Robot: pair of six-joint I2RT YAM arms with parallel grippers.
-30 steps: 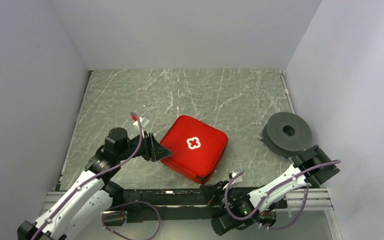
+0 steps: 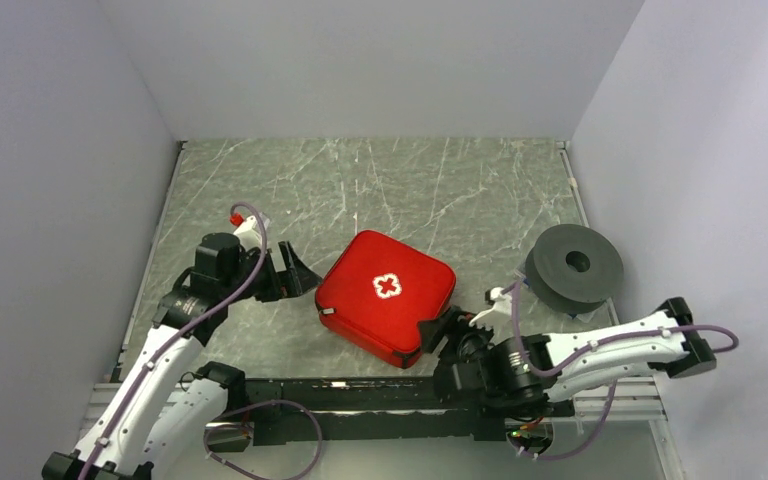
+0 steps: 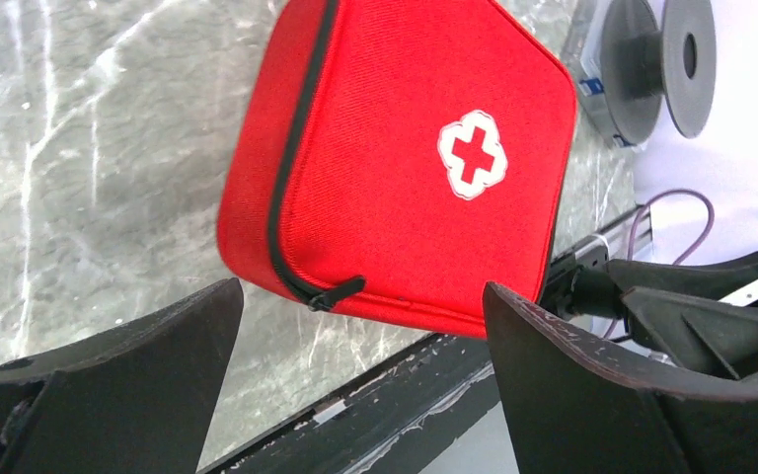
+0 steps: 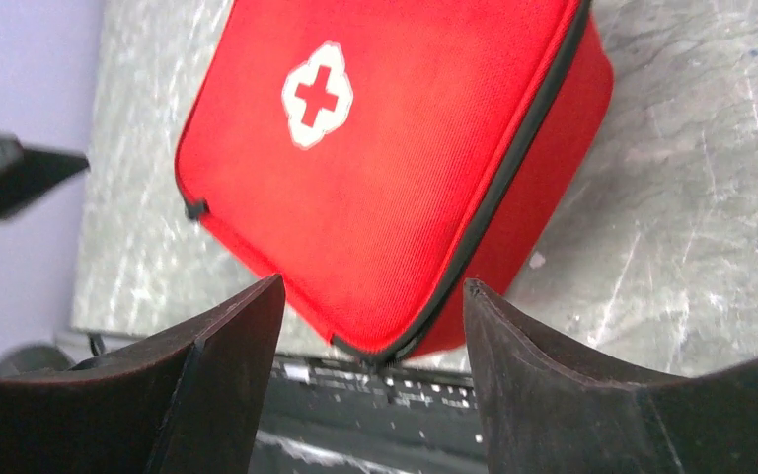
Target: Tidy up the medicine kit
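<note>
A closed red medicine kit [image 2: 388, 288] with a white cross badge lies turned at an angle near the table's front edge. Its black zipper pull [image 3: 338, 293] shows at one corner in the left wrist view. At the kit's left side, my left gripper [image 2: 305, 270] is open, with nothing held. My right gripper [image 2: 438, 328] is open by the kit's near right corner; in the right wrist view that corner [image 4: 383, 346] appears between its spread fingers. From these views I cannot tell whether the right fingers touch the bag.
A dark grey spool [image 2: 572, 268] stands at the right, by the wall. Black rail [image 2: 360, 395] runs along the front edge. Bare marble tabletop [image 2: 380, 180] stretches behind the kit and to its left.
My left gripper has drawn back slightly to the left from the kit and opened. The right arm has swung up from the front edge to the kit's near corner. The kit looks unmoved.
</note>
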